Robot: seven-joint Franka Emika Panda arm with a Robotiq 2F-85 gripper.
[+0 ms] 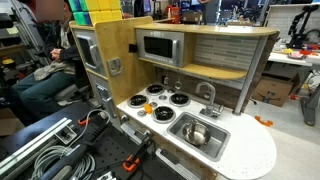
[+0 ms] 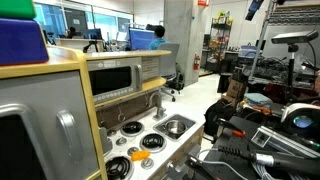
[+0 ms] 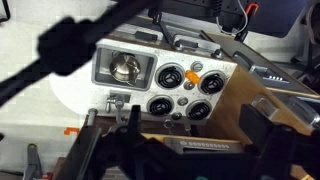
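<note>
In the wrist view my gripper is open, its two dark fingers spread wide with nothing between them. It hangs well above a toy kitchen. An orange object [image 3: 193, 76] lies among the burners of the stove [image 3: 174, 92]; in the first exterior view the orange object [image 1: 148, 108] is near the stove's middle. A metal pot [image 3: 125, 68] rests inside the sink [image 3: 101, 65], left of the stove in the wrist view. The gripper's fingers cannot be made out in either exterior view.
A silver microwave [image 1: 158, 47] sits in the wooden shelf behind the burners. Over the sink curves a faucet [image 1: 207, 93]. White counter [image 1: 248, 150] beside the sink is bare. A tall cabinet [image 2: 40, 120] borders the stove.
</note>
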